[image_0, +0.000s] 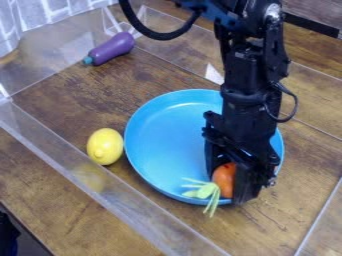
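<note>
My black gripper (235, 172) reaches down from the top right into the right part of a blue bowl (160, 145), shut on an orange carrot (223, 179) with pale green leaves (202, 191). The leaves hang toward the bowl's front rim. The fingers partly hide the carrot.
A yellow lemon (104, 146) lies on the wooden table (54, 100) left of the bowl. A purple eggplant (110, 48) lies at the back left. A clear plastic edge runs diagonally along the lower left. Bare table shows right of the bowl.
</note>
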